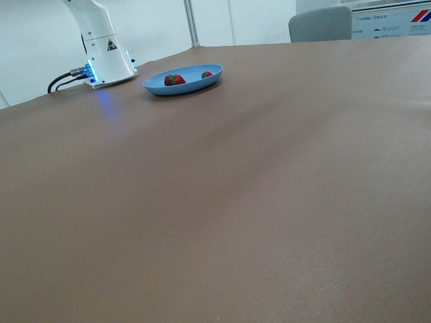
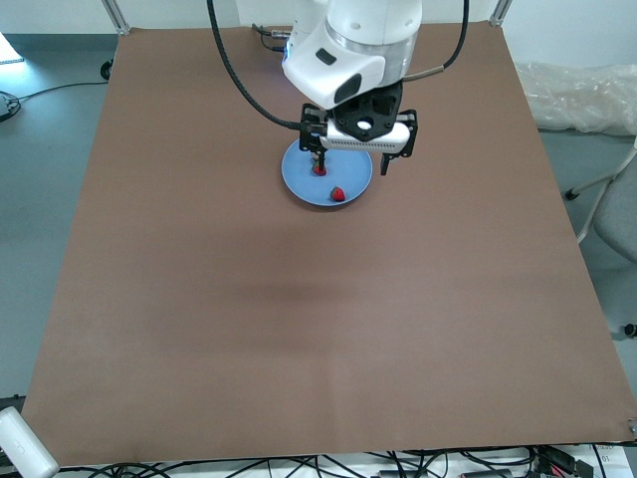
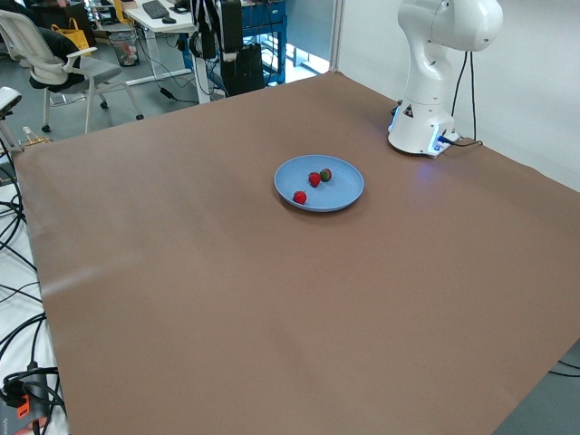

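A blue plate [image 2: 299, 184] holds red strawberries with green leaves: a lone strawberry [image 2: 338, 194] and a pair, seen clearly as strawberries [image 3: 314, 179] in the right view and in the top view. In the left view my gripper [image 2: 352, 162] hangs above the plate, one finger over the pair, the fingers spread apart with nothing seen between them. The gripper does not show in the top or right views.
The brown table [image 2: 318, 319] is bare around the plate. The white arm base [image 3: 417, 127] stands at the table's back edge, with cables. A grey chair [image 2: 617, 209] stands beside the table.
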